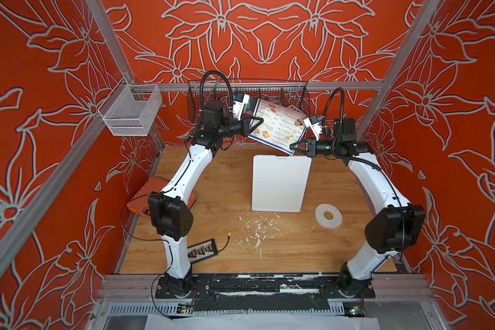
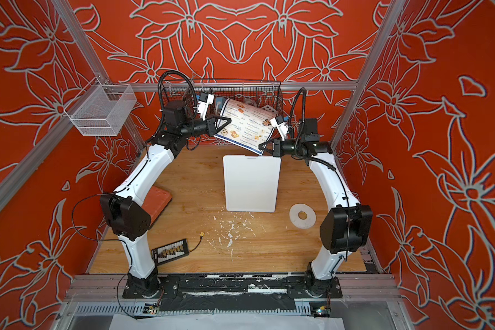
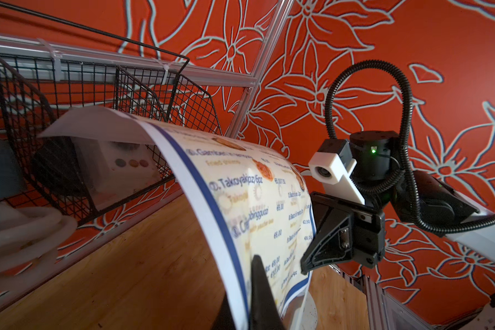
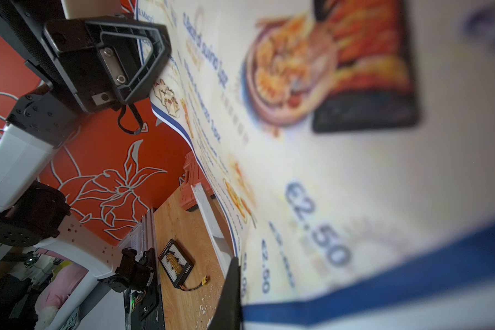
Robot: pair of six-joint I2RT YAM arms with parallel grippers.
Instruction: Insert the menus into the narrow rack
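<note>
A menu sheet with a blue border [image 1: 281, 125] hangs tilted above the table, bowed between my two grippers. My left gripper [image 1: 255, 124] is shut on its left side; in the left wrist view the sheet curves away from the dark fingers [image 3: 263, 297]. At the lower right corner my right gripper [image 1: 296, 147] is shut on the same menu [image 2: 246, 125]. The white narrow rack [image 1: 280, 184] stands on the table just below and in front of the sheet. Seen from the right wrist, the rack [image 4: 210, 228] is a thin upright slab, partly hidden by the menu.
Behind the menu a black wire basket [image 3: 88, 82] holds several items. A white mesh basket [image 1: 131, 110] hangs at the left. On the table lie a white ring [image 1: 328, 216], scattered white scraps [image 1: 258, 230], a power strip [image 1: 202, 250] and an orange case [image 2: 156, 203].
</note>
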